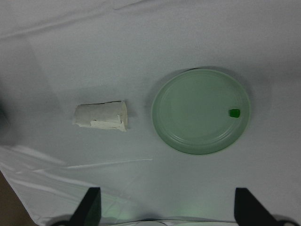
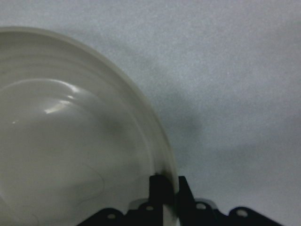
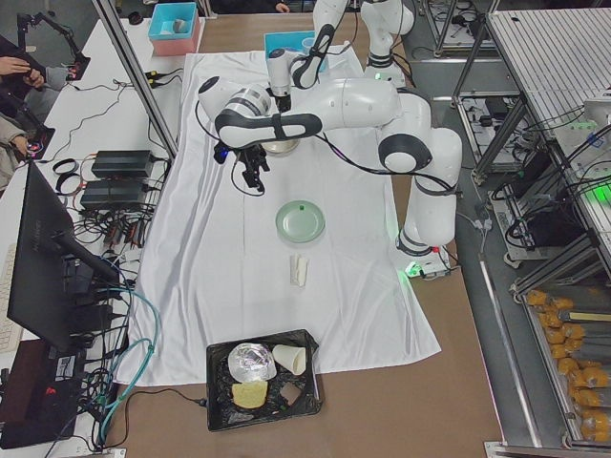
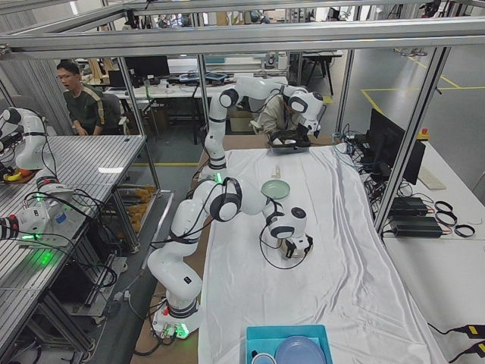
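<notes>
A green plate [image 3: 300, 221] lies mid-cloth beside a white paper roll [image 3: 298, 270]; the left wrist view shows both below my left gripper, which is open with nothing between its fingers. A pale bowl [image 2: 66, 122] fills the left of the right wrist view, with my right gripper at its rim, one finger inside and one outside, closed on the rim.
A black tray [image 3: 220, 382] with a foil item, sponge and cup stands at the cloth's near edge in the camera left view. A blue tray [image 4: 252, 345] with plates is at the other end. Much of the white cloth is clear.
</notes>
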